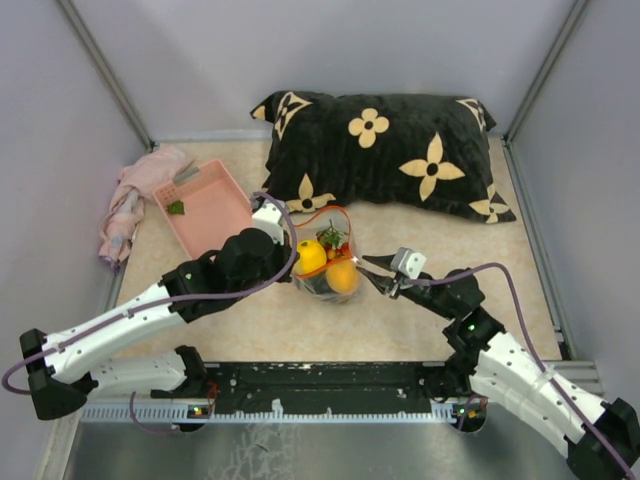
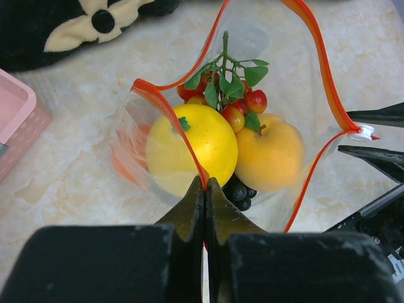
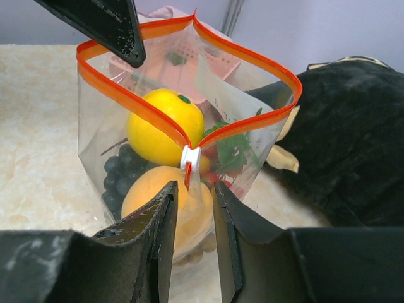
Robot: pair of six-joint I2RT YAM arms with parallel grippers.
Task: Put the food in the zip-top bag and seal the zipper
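The clear bag with orange zipper [image 2: 329,82] stands open, holding a yellow fruit [image 2: 189,151], an orange fruit [image 2: 271,158], cherry tomatoes [image 2: 252,101] and dark grapes [image 3: 120,177]. My left gripper is shut on the bag's zipper edge at its left side. My right gripper [image 1: 372,271] is open beside the right side, its fingertips near the white slider [image 3: 190,158], with nothing clearly held between them.
A pink basket [image 1: 205,205] with a leaf sits back left, a pink cloth [image 1: 135,200] beside it. A black floral pillow [image 1: 400,160] lies along the back. The front and right mat are clear.
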